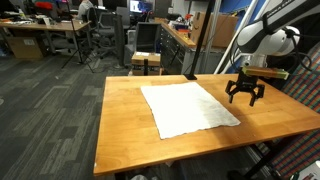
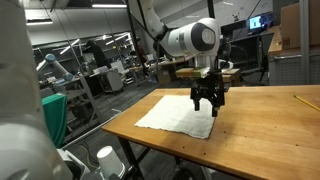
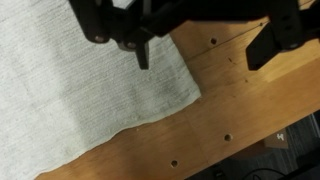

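Observation:
A white cloth [image 1: 188, 108] is spread flat on the wooden table, its near right corner pointing toward my arm. My gripper [image 1: 244, 97] hangs above the table just right of that corner, fingers apart and nothing between them. From the other side, the gripper [image 2: 206, 107] shows over the edge of the cloth [image 2: 170, 115]. Looking down in the wrist view, one dark finger [image 3: 136, 50] overlaps the cloth [image 3: 110, 100], and the other finger [image 3: 285, 30] is over bare wood. The cloth's corner lies below the wide gap.
Bare wood of the table [image 1: 125, 140] surrounds the cloth on all sides. A thin yellow stick [image 2: 306, 102] lies on the tabletop toward the right in exterior view 2. Cables and dark floor show past the table edge in the wrist view.

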